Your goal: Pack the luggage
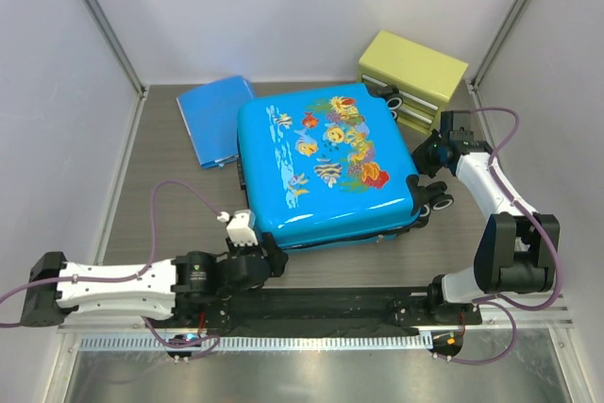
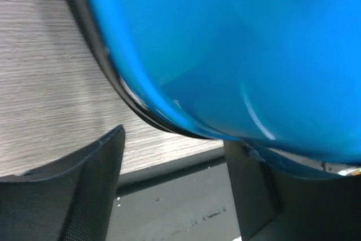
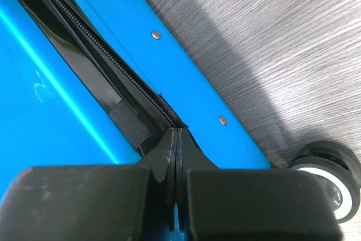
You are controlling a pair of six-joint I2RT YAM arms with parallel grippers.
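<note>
A blue suitcase (image 1: 321, 167) with fish stickers lies closed in the middle of the floor. My left gripper (image 1: 264, 250) is at its front-left corner; in the left wrist view its fingers stand apart, just below the curved blue shell (image 2: 214, 49) and black edge strip. My right gripper (image 1: 425, 159) is at the suitcase's right side; in the right wrist view its fingertips (image 3: 176, 134) are closed together against the black zipper band, with nothing visible between them.
A blue folder (image 1: 208, 115) lies at the back left. A yellow-green drawer box (image 1: 415, 58) stands at the back right, behind the suitcase. Suitcase wheels (image 1: 437, 197) stick out on the right. Floor is otherwise clear at the left.
</note>
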